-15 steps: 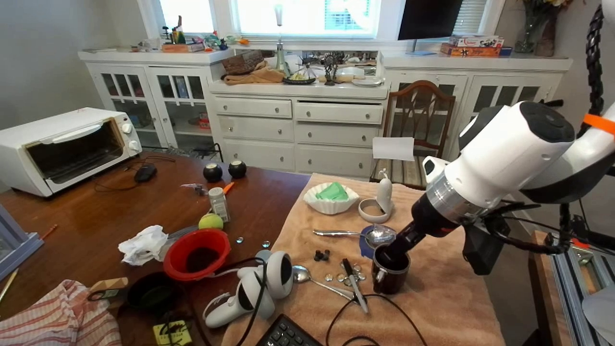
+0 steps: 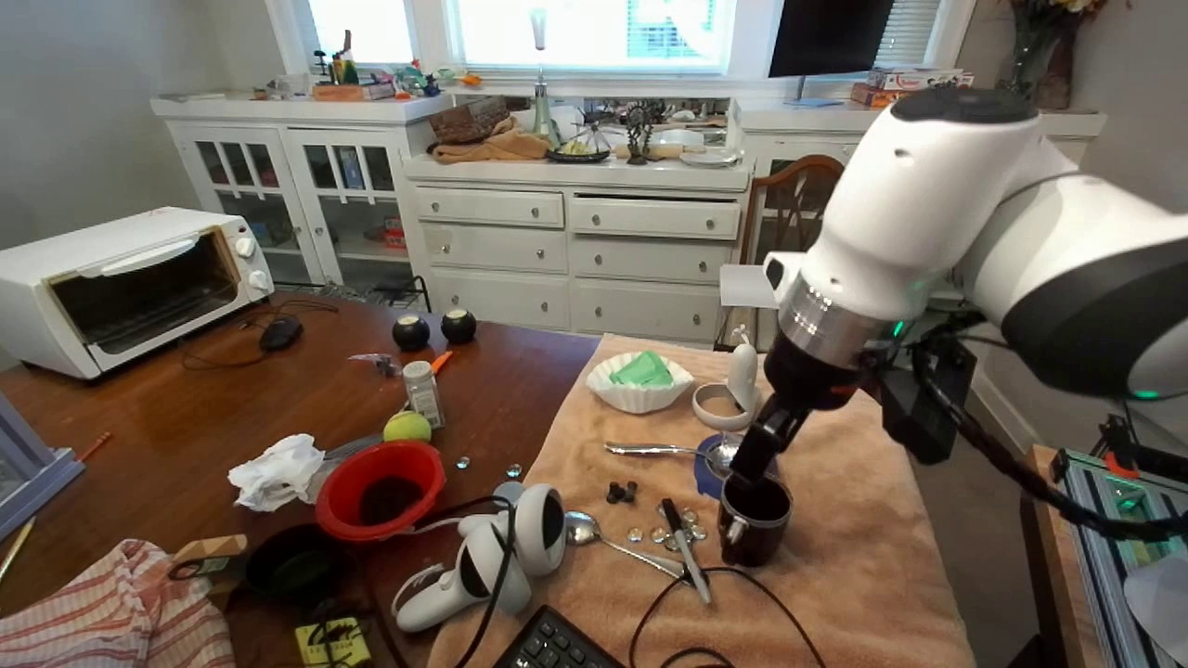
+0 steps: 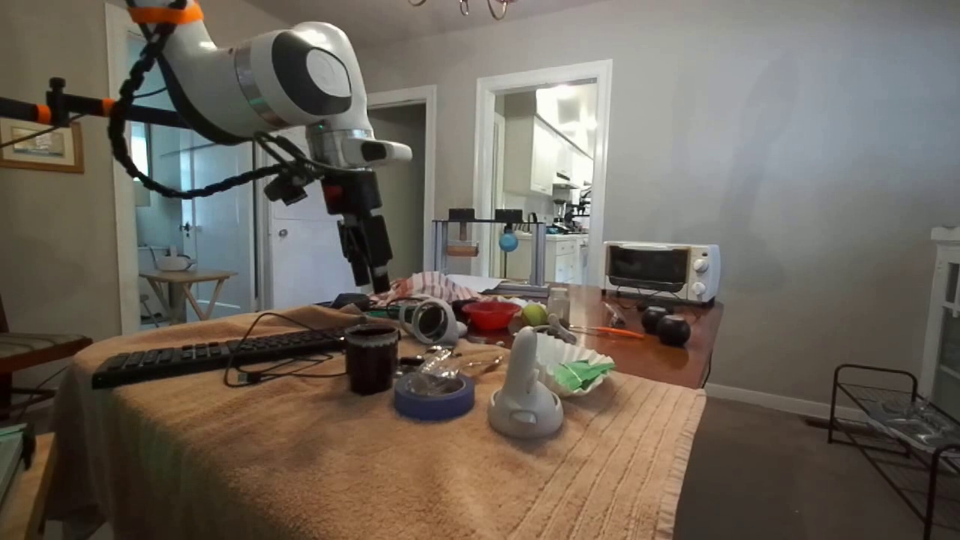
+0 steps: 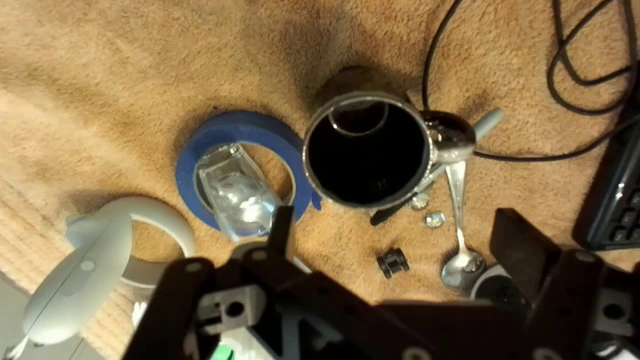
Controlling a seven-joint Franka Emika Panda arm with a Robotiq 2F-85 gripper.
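Observation:
My gripper is open, its fingers spread wide with nothing between them. Below it on the tan towel stands a dark, shiny mug (image 4: 367,153), upright, its inside black and apparently without anything in it. In exterior view 1 the fingers (image 2: 756,449) overlap the far side of the mug's rim, while exterior view 2 shows the gripper (image 3: 370,277) clear above the mug (image 3: 370,360). Beside the mug lies a blue tape roll (image 4: 237,123) with a clear, glassy object (image 4: 240,195) resting in and over its ring.
A grey pen, a spoon (image 4: 462,264), clear beads and a small black piece (image 4: 393,263) lie near the mug. A white controller (image 4: 84,270), a keyboard (image 2: 557,644), a looping cable and a red bowl (image 2: 380,490) are around. Bare towel lies at the mug's right in exterior view 1.
My arm has risen and become more upright, lifting the gripper from low at the mug's mouth to above it. The mug and tape roll look unmoved.

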